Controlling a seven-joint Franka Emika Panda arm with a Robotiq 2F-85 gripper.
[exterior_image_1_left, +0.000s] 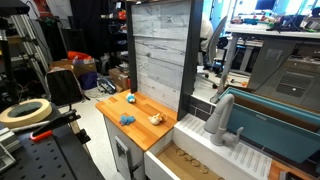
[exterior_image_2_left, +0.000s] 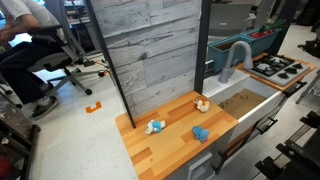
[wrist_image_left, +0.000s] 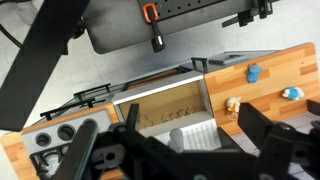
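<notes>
In the wrist view my gripper stands open, its dark fingers far apart along the lower edge with nothing between them. It hangs above a toy kitchen counter. Three small toys lie apart on the wooden top: a blue one (exterior_image_1_left: 127, 119), a white and orange one (exterior_image_1_left: 157, 118), and a blue and white one (exterior_image_1_left: 131, 98). In the wrist view the blue toy (wrist_image_left: 253, 72) and the white and orange toy (wrist_image_left: 233, 104) are to the right. A sink basin set into the counter holds several small round things.
A grey faucet (exterior_image_1_left: 217, 120) rises behind the sink basin. Beyond it are a stovetop (exterior_image_2_left: 277, 68) and a teal bin (exterior_image_1_left: 265, 125). A tall white plank panel (exterior_image_2_left: 165, 60) with dark posts backs the counter. Bare wood lies around the toys.
</notes>
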